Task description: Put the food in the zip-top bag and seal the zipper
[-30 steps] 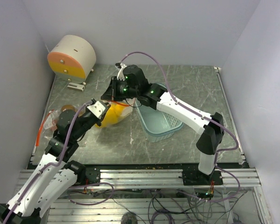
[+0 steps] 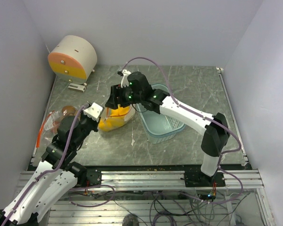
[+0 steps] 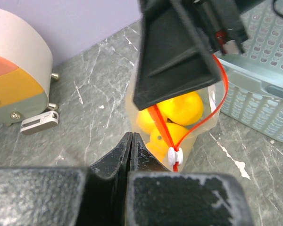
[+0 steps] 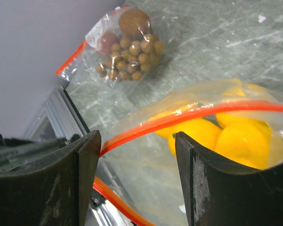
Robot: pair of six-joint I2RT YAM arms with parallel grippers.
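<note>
An open zip top bag (image 2: 111,123) with a red zipper holds several yellow foods (image 3: 185,107). My left gripper (image 2: 94,120) is low at the bag's near left; in the left wrist view its black fingertips (image 3: 131,150) are closed beside the white slider (image 3: 174,155) on the zipper, and what they grip is hidden. My right gripper is above the bag, part open, with the red zipper band running between and beside its fingers in the right wrist view.
A bag of brown items (image 4: 132,52) lies at the left. A pale blue basket (image 2: 158,136) stands right of the bag. A rounded cream box (image 2: 73,52) is at the back left. Bare counter lies in front and at far right.
My left gripper has drawn a little down and left, away from my right gripper. The right arm has shifted only slightly.
</note>
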